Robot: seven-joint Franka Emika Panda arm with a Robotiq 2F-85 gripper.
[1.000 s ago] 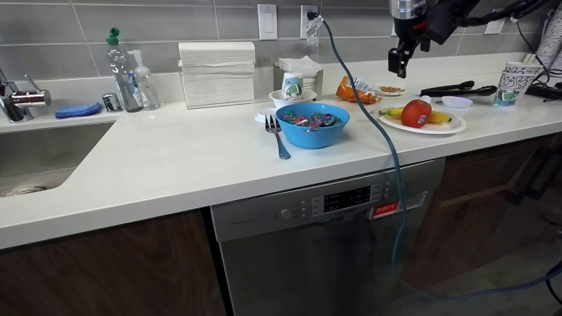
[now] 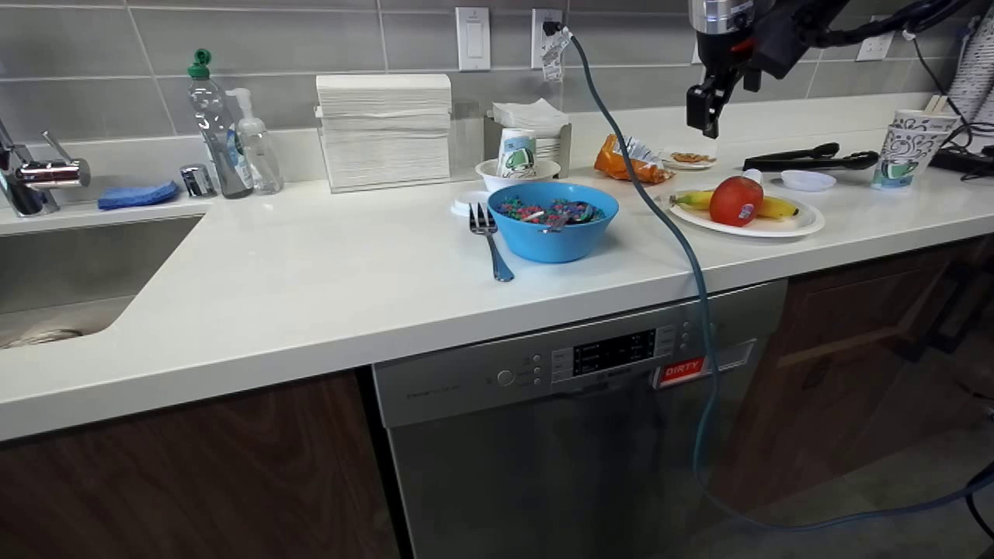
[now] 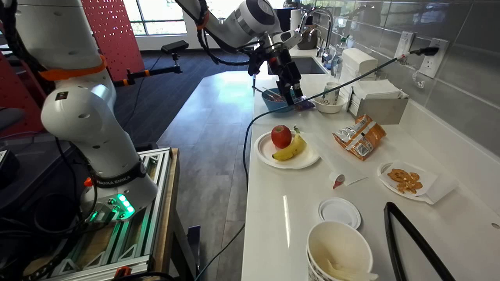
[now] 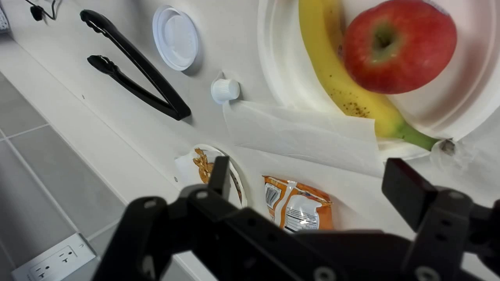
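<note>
My gripper hangs above the counter, its fingers wide apart with nothing between them. From the wrist view, an orange snack bag (image 4: 304, 206) lies below, framed by the two fingers. A white plate (image 4: 281, 70) holds a red apple (image 4: 398, 47) and a yellow banana (image 4: 323, 61). Behind the left finger, a small plate of pretzels (image 4: 206, 164) is partly hidden. Exterior view 1 has the gripper (image 2: 703, 110) in the air, behind and above the fruit plate. A blue bowl (image 2: 550, 233) of wrapped candy stands on the counter with a fork (image 2: 491, 244) beside it.
Black tongs (image 4: 140, 70), a white lid (image 4: 175, 37) and a capped tube (image 4: 225, 90) lie on the counter. A blue cable (image 2: 643, 191) runs from the wall outlet down across the counter. The counter left of the fork is clear, up to the sink (image 2: 84, 270).
</note>
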